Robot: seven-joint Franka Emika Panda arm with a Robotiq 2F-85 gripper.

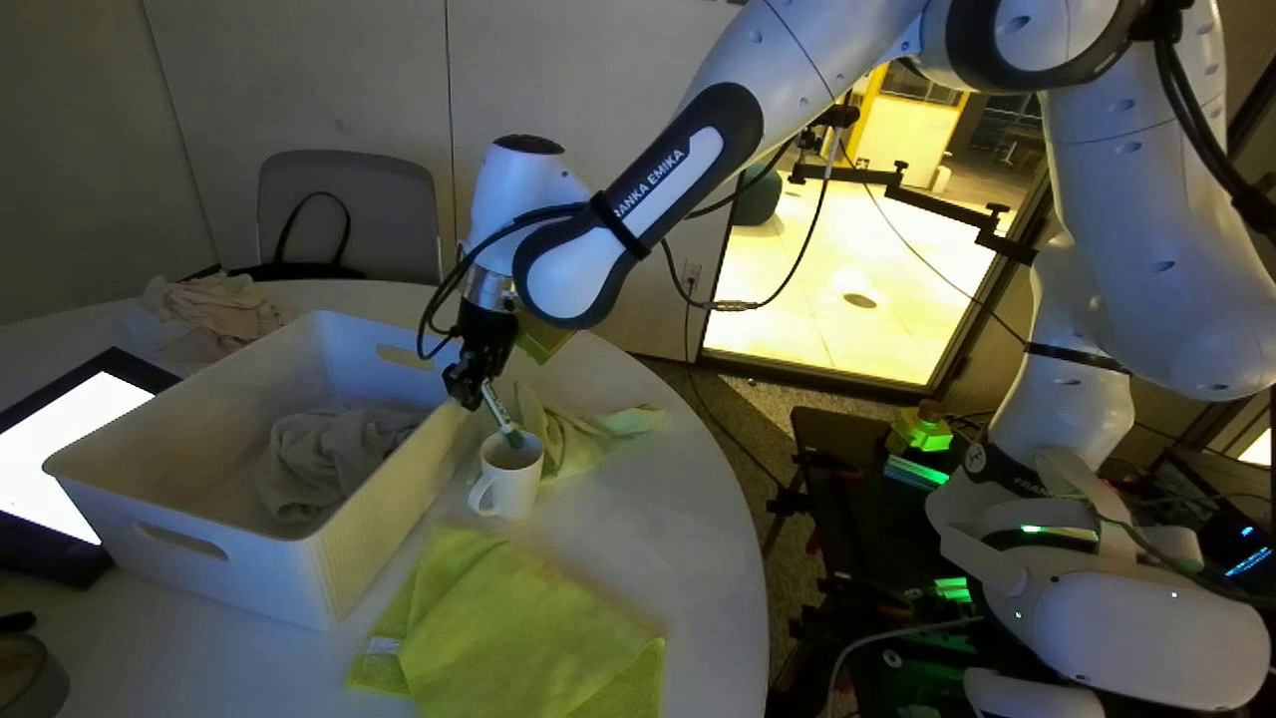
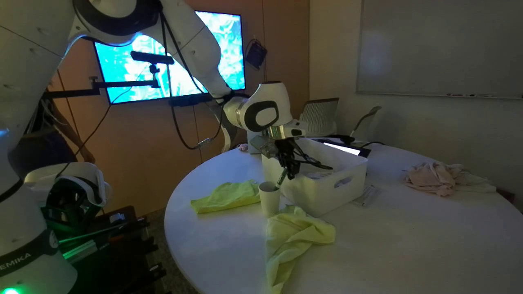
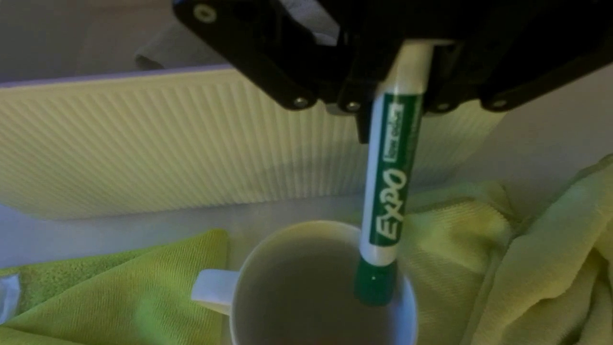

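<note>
My gripper is shut on a green-and-white Expo marker [image 3: 390, 172], gripping its upper, white end. The marker slants downward, its green cap [image 3: 374, 281] lowest. That cap overlaps the right inner side of a white mug's [image 3: 238, 322] opening in the wrist view; how deep it sits is hard to tell. In exterior view 1 the mug [image 1: 511, 485] stands upright on the table, with the gripper [image 1: 478, 389] above it and toward the bin. The marker [image 2: 280, 179] also reaches down to the mug's [image 2: 269, 201] rim in exterior view 2.
Close beside the mug stands a white bin [image 1: 395, 527] with a grey cloth [image 1: 329, 461] inside. Yellow-green cloths [image 1: 514, 634] [image 2: 228, 196] lie on either side of the mug. A pinkish cloth [image 2: 431, 179] lies farther off. The table's right side in exterior view 1 is bare.
</note>
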